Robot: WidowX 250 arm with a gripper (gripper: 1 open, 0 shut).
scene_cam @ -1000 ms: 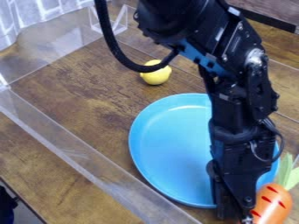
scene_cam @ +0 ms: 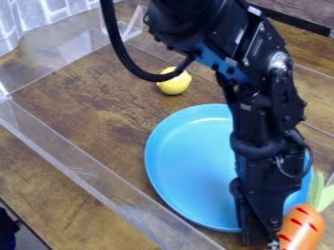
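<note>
My black gripper (scene_cam: 261,229) is low at the bottom right, over the right part of a blue plate (scene_cam: 189,161). An orange carrot with a pale green top (scene_cam: 303,230) lies beside the fingertips, partly behind them at the lower right. The fingertips are dark and crowded against the plate's edge and the carrot, so what is between them is hard to make out.
A yellow lemon-like ball (scene_cam: 174,85) sits behind the plate on the wooden surface (scene_cam: 78,117). A clear plastic wall runs along the left and front. The wood left of the plate is clear.
The arm has shifted very slightly; the plate, carrot and yellow ball look unchanged.
</note>
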